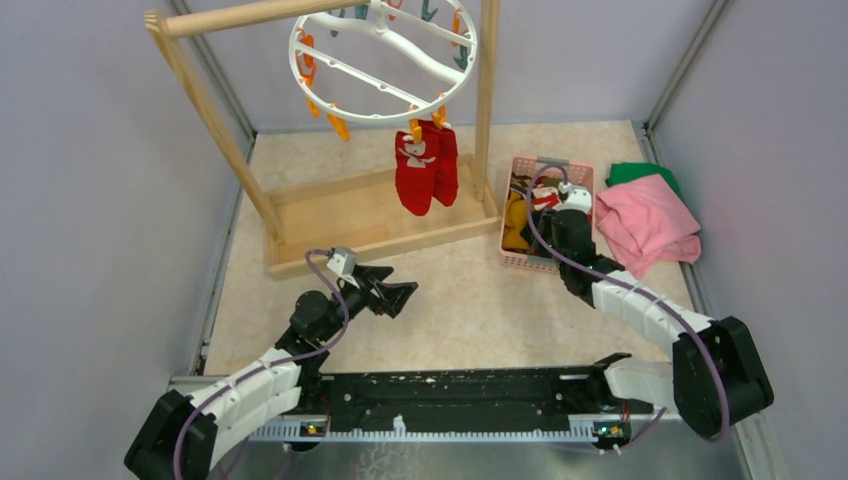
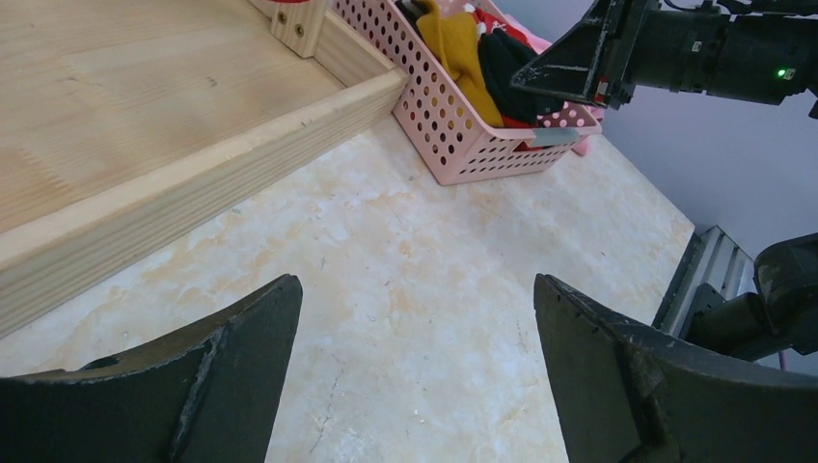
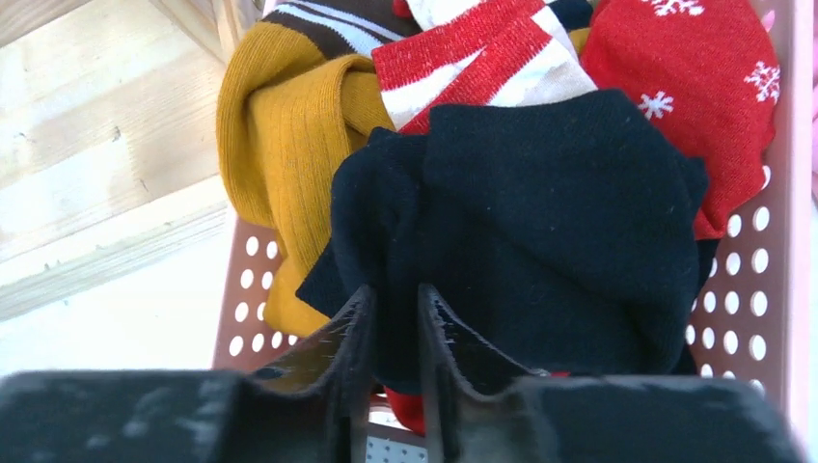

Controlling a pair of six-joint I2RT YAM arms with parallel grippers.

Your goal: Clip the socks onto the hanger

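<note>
In the top view a white round hanger (image 1: 385, 110) hangs from a wooden frame, with orange and grey-green clips. A pair of red socks (image 1: 428, 172) dangles from two orange clips on its near right rim. Over the pink basket (image 3: 794, 318), my right gripper points down at a black sock (image 3: 559, 212). Its fingertips are close together with a narrow gap, a black fold running down behind or between them; whether they grip it is unclear. Wide open and empty, my left gripper hovers above the bare table left of centre.
Mustard (image 3: 289, 145) and red snowflake socks (image 3: 675, 96) crowd the basket around the black one. Pink cloth (image 1: 648, 218) and green cloth (image 1: 640, 172) lie to its right. The frame's wooden base (image 1: 390, 243) borders it on the left; the table's front middle is free.
</note>
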